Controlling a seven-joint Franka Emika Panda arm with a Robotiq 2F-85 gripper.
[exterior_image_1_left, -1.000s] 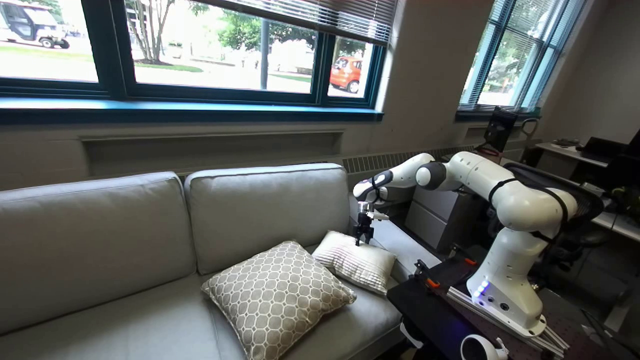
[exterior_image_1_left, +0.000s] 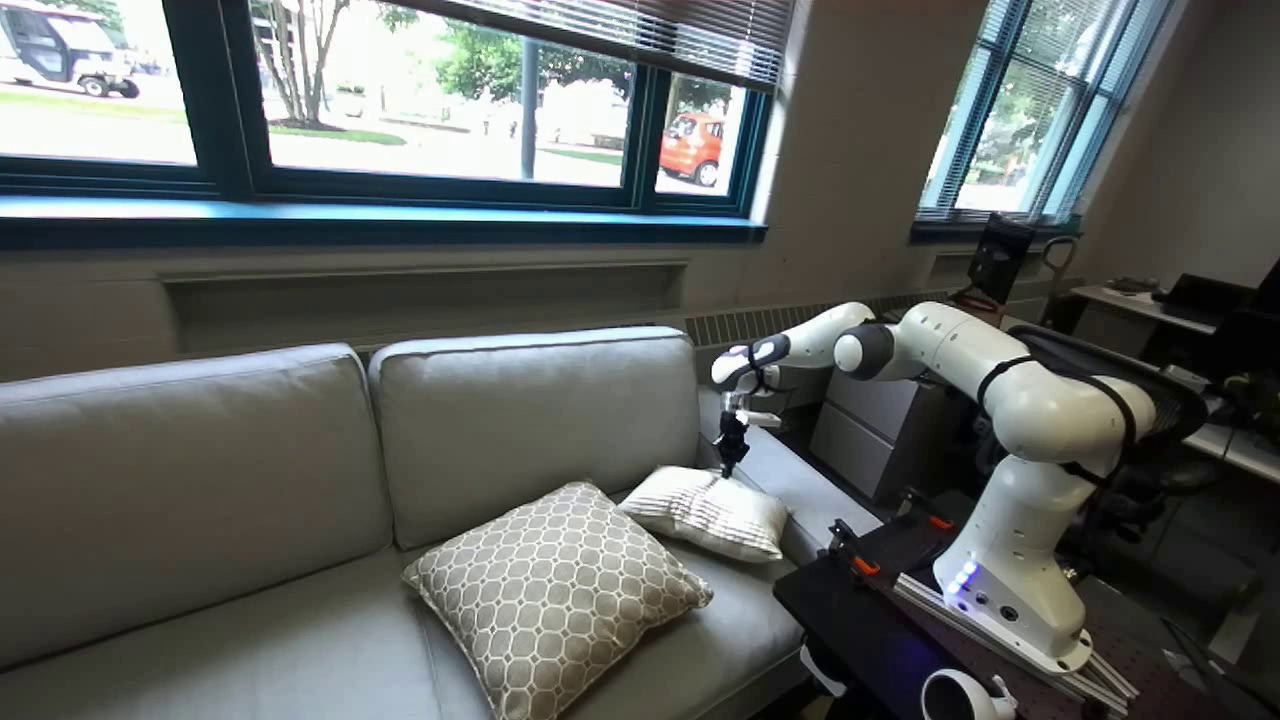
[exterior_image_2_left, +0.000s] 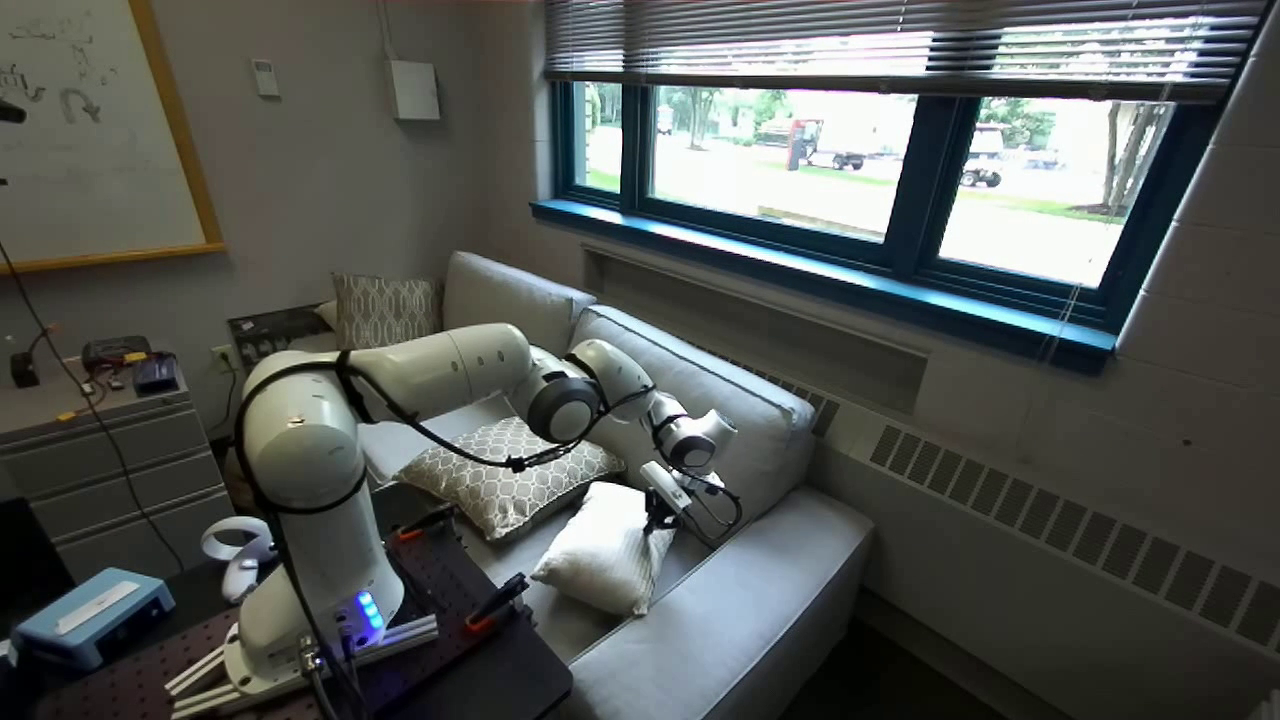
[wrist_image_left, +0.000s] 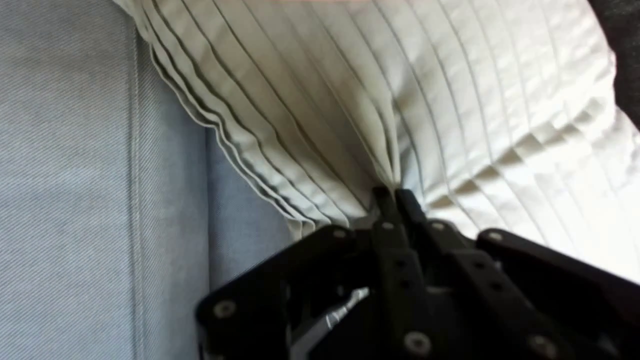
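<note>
A small white pleated pillow (exterior_image_1_left: 710, 514) lies at the right end of the sofa seat, close to the armrest. In the wrist view its fabric (wrist_image_left: 336, 120) gathers into folds that run in between the black fingertips. My gripper is shut on a pinch of this cloth. Exterior view 2 has the gripper (exterior_image_2_left: 657, 518) at the pillow's (exterior_image_2_left: 603, 554) edge by the armrest, and the pillow is tilted. Left of it in exterior view 1, a larger tan patterned pillow (exterior_image_1_left: 558, 600) rests on the seat.
The grey sofa's armrest (exterior_image_2_left: 744, 636) runs alongside the white pillow, and the back cushion (exterior_image_1_left: 540, 432) rises behind. A black table (exterior_image_1_left: 846, 612) with clamps carries the arm's base. The left sofa seat (exterior_image_1_left: 240, 642) has another patterned pillow at its far end.
The gripper has risen slightly and its fingers have closed on the pillow's cloth. The white pillow's near edge has lifted and the pillow has shifted and tilted.
</note>
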